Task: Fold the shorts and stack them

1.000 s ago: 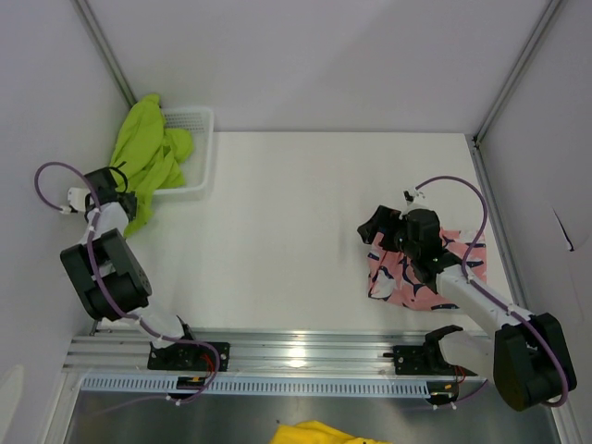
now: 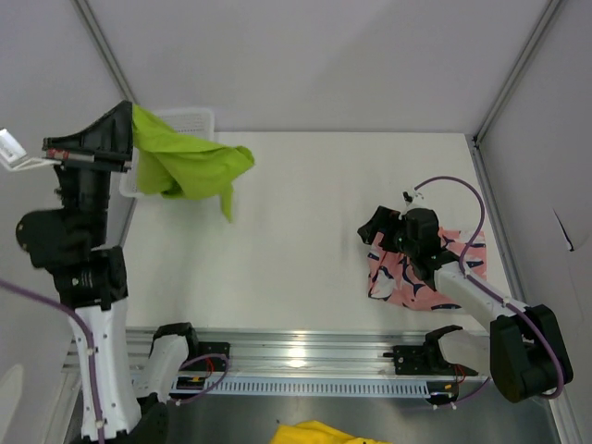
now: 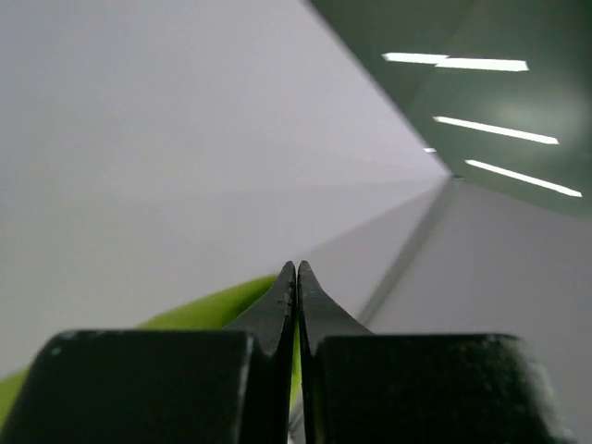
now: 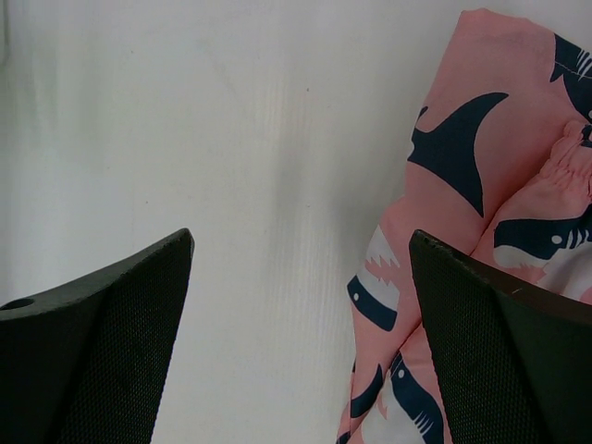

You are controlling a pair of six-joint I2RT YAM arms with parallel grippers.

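Bright green shorts (image 2: pixel 190 165) hang in the air at the upper left of the top view, pinched at one corner by my left gripper (image 2: pixel 132 125), which is raised high. In the left wrist view the fingers (image 3: pixel 273 324) are closed together, and green cloth (image 3: pixel 208 312) shows behind them. Pink patterned shorts (image 2: pixel 407 289) lie on the table at the right, partly hidden under the right arm. My right gripper is open above their left edge, with bare table between its fingers; the pink cloth (image 4: pixel 444 166) lies towards one finger.
Behind the hanging green cloth stands a white basket (image 2: pixel 197 121), mostly covered from view. The middle of the white table (image 2: pixel 287 222) is clear. Yellow cloth (image 2: pixel 324 434) lies beyond the front rail.
The left arm has risen sharply, lifting the green shorts up from the basket and swinging them out to the right. My right arm has barely moved, and the pink shorts lie unchanged.
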